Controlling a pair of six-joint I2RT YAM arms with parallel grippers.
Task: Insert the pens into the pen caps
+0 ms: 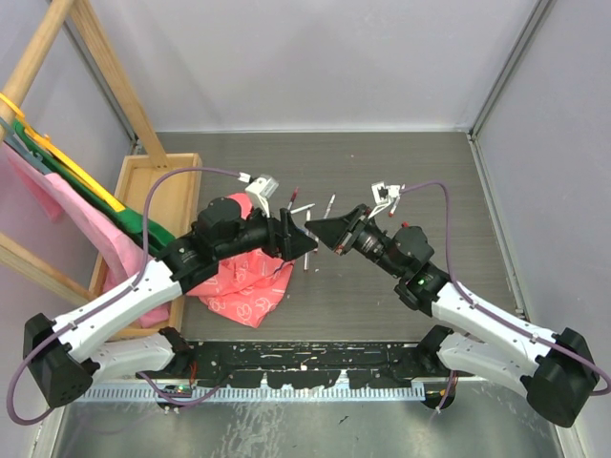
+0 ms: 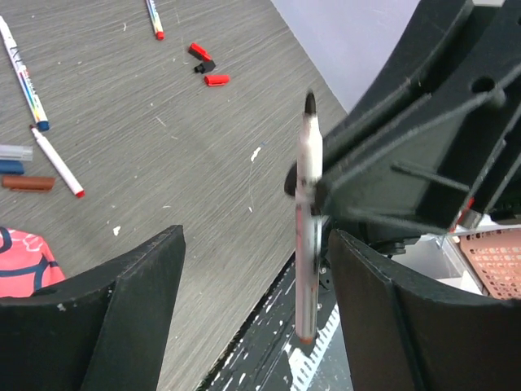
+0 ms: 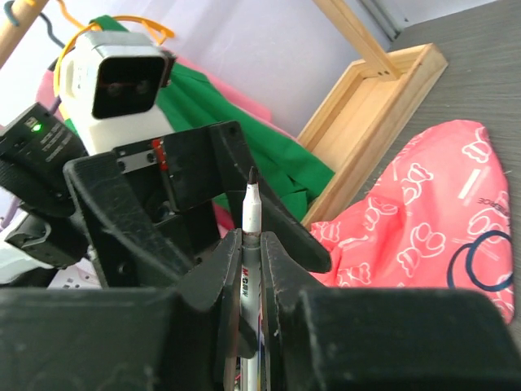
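A slim white pen (image 2: 308,244) with a dark tip stands upright, my right gripper shut on it. My left gripper is part open; the pen shows between its fingers and the right gripper, and I cannot tell whether they touch it. In the right wrist view the left gripper's open fingers (image 3: 134,220) lie behind the pen. From above, the two grippers meet near the table's middle. Caps lie loose: a red cap (image 2: 217,80), a black cap (image 2: 205,66), a blue cap (image 2: 11,167) and a brown cap (image 2: 27,183).
Loose pens lie on the table: a red-ended white pen (image 2: 59,163), a blue-ended marker (image 2: 28,81) and another pen (image 2: 155,18). A pink cloth bag (image 1: 246,296) is under the left arm. A wooden rack (image 1: 186,172) stands left. Free table lies at the back.
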